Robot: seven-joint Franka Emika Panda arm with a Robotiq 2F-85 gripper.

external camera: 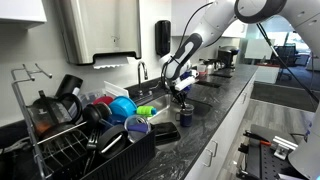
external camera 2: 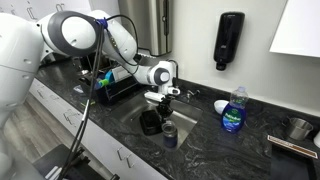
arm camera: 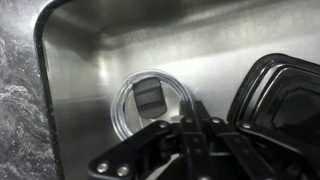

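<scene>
In the wrist view, a round clear lid (arm camera: 122,105) with a black slider tab (arm camera: 149,97) shows over the steel sink. My gripper is shut on the lid's rim at its right edge; the fingers hide that part. From outside, the gripper (external camera 2: 160,97) points down over the sink (external camera 2: 133,113), though the lid is too small to make out there. A dark tumbler (external camera 2: 169,135) stands beside the sink, seen also in the first exterior view.
A black container (arm camera: 292,100) lies in the sink to the right of the lid. The dish rack (external camera: 60,135) and colourful dishes (external camera: 122,106) crowd the left. A blue soap bottle (external camera 2: 234,112) stands beyond the sink; dark counter (external camera 2: 215,155) near it is clear.
</scene>
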